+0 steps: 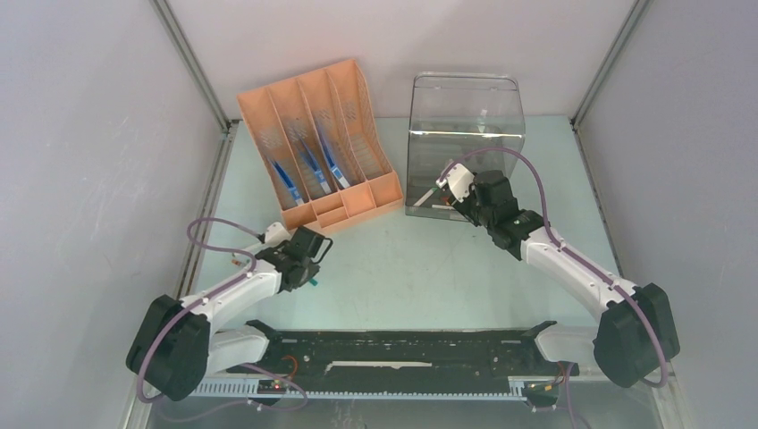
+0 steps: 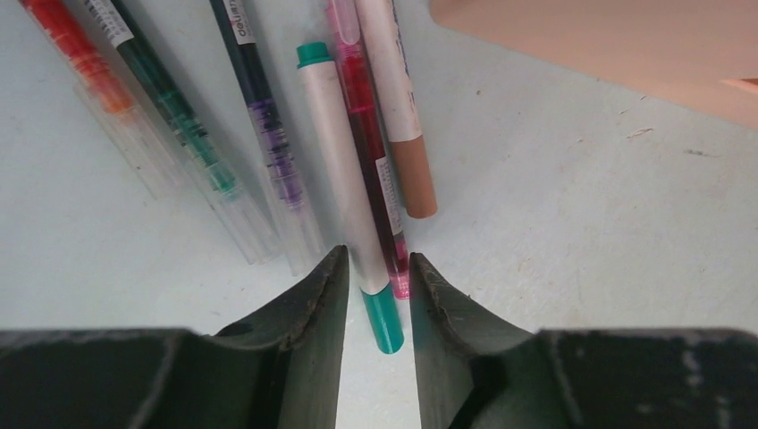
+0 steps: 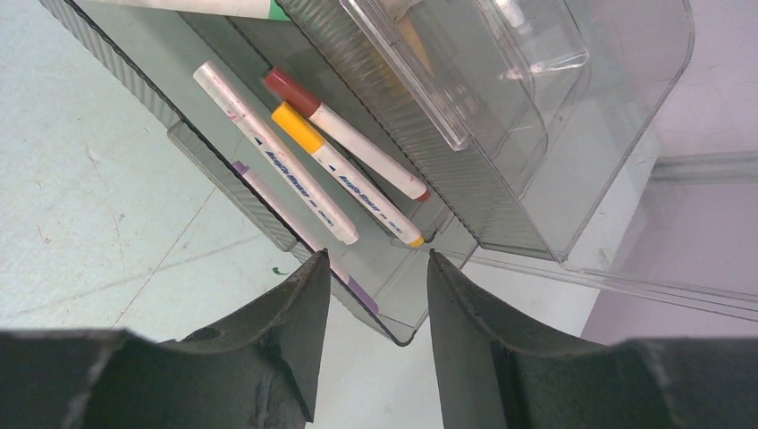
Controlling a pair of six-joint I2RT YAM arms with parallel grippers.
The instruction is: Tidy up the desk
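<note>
In the left wrist view, a white marker with teal ends [image 2: 344, 165] lies on the desk. Its lower teal end reaches between the parted fingers of my left gripper; whether they touch it I cannot tell. Close along its right side lie a pink pen [image 2: 366, 134] and a brown-ended marker [image 2: 393, 89]. Purple [image 2: 266, 125], green [image 2: 170, 98] and orange [image 2: 80, 54] pens are spread to the left. My right gripper, open and empty, is at the front of a clear bin holding a yellow-capped marker [image 3: 353, 183], a red-capped one [image 3: 357, 138] and others.
A peach divided organizer [image 1: 384, 190] with blue-and-white items in its slots stands at the back left. The clear two-tier bin [image 1: 467, 89] is right of it. The front middle of the desk is bare.
</note>
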